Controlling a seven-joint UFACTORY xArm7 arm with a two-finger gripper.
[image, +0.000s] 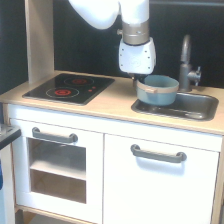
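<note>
A round grey-blue pot (157, 92) is at the sink's left end, in front of the tap. Whether it rests on the sink or hangs just above it is hard to judge. My white arm comes down from the top, and the gripper (138, 78) is low at the pot's left rear side. Its fingers are small and dark there, partly lost against the backdrop and the pot, so their grip does not show.
Behind the pot, a dark tap (186, 62) rises over the metal sink (196, 107). On the left is a black hob (70, 88) with red rings, clear on top. Wooden counter (108, 105) lies bare between them. Below are white cabinet doors (155, 185) with dark handles.
</note>
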